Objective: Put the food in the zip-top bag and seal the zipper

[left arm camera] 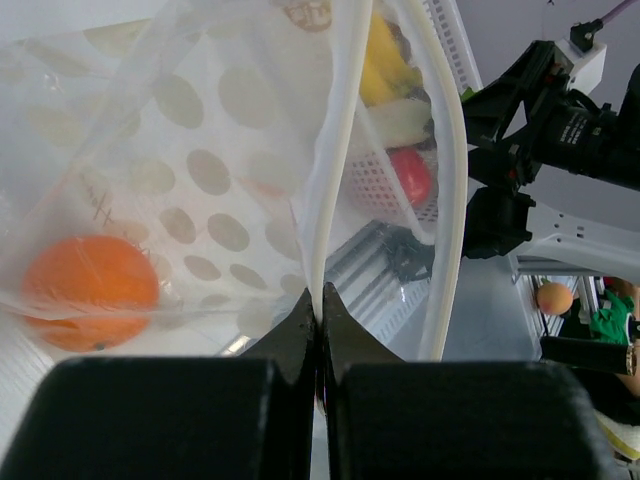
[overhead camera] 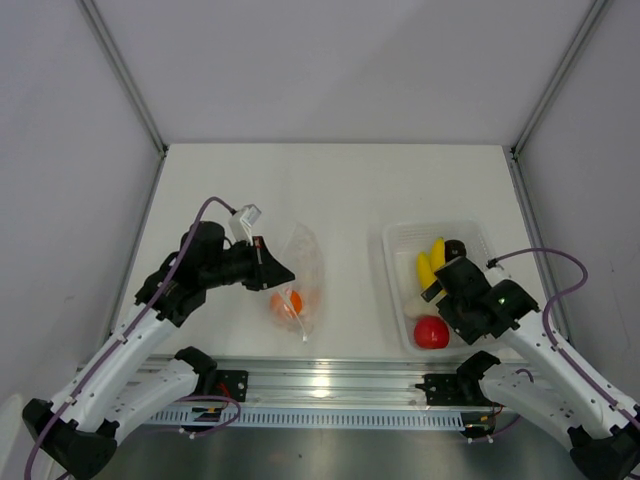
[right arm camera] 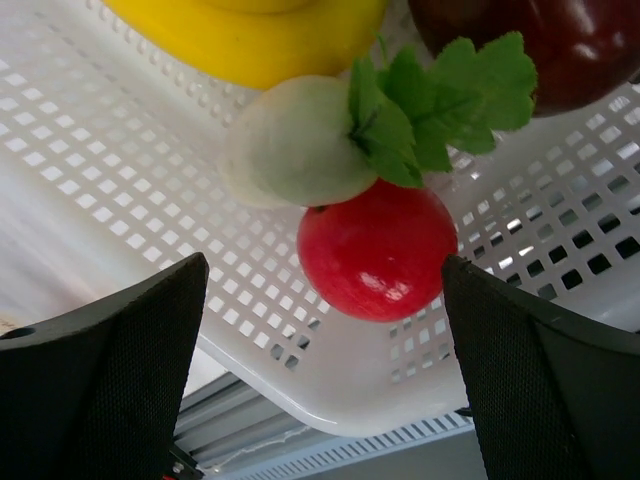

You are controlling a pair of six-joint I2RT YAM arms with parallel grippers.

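Note:
A clear zip top bag (overhead camera: 308,265) stands on the table left of centre, with an orange (left arm camera: 92,290) inside it. My left gripper is shut on the bag's rim, and the bag's mouth gapes to the right in the left wrist view. Over the white basket (overhead camera: 395,290), my right gripper stands open with nothing between its fingers. Below it lie a red tomato-like fruit (right arm camera: 375,250) and a pale radish (right arm camera: 295,145) with green leaves. Yellow bananas (right arm camera: 270,40) and a dark red round fruit (right arm camera: 530,40) lie farther back in the basket.
A dark item (overhead camera: 455,249) sits at the basket's back beside the bananas. Bare white table (overhead camera: 350,190) spreads between bag and basket and behind both. A metal rail (overhead camera: 320,380) runs along the front edge.

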